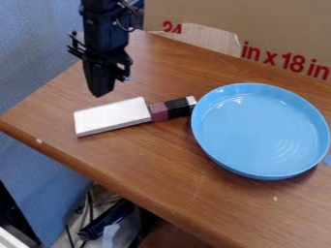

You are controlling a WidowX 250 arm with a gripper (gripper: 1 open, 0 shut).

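Note:
My black gripper [101,76] hangs over the wooden table at the upper left, just above and behind a flat white block [111,117]. The block lies at the end of a short row with a dark purple piece [159,111] and a black piece [177,108], a small light piece at the far tip. Whether the fingers are open or shut is hard to make out. A blue plate [258,134] sits to the right of the row.
A cardboard box [265,29] stands along the back. The table [195,203] is bare in front and at the back left. Its left edge drops to a blue wall and some cables below.

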